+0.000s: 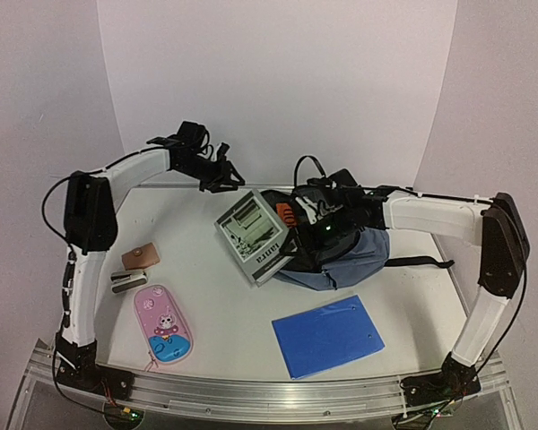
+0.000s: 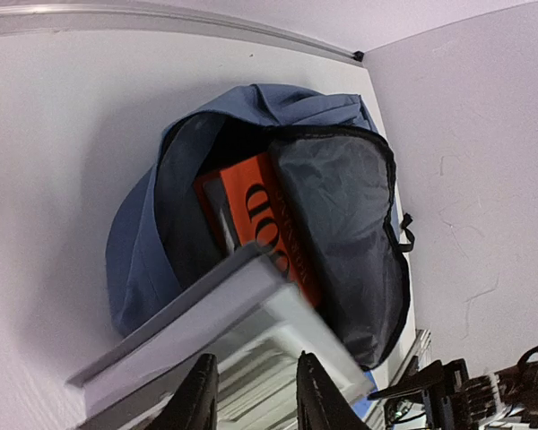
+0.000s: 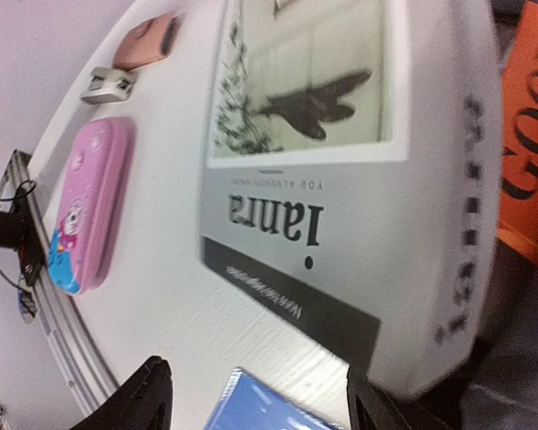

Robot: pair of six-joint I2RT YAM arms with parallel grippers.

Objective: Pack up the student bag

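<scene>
A grey book [image 1: 251, 237] with a picture cover is raised and tilted at the left side of the open blue-grey backpack [image 1: 350, 260]. At its upper end is my left gripper [image 1: 229, 175]; in the left wrist view its fingers [image 2: 195, 394] stand apart in front of the blurred book, and whether they clasp it cannot be told. My right gripper [image 1: 298, 246] is by the lower end, over the bag's mouth. In the right wrist view its fingers [image 3: 152, 394] are wide apart, table and folder showing between them, the book's corner close to the right finger.
Inside the bag stands an orange book [image 2: 269, 210]. On the left of the table lie a brown wallet [image 1: 141, 256], a stapler [image 1: 129, 281] and a pink pencil case [image 1: 163, 324]. A blue folder [image 1: 327, 336] is at the front.
</scene>
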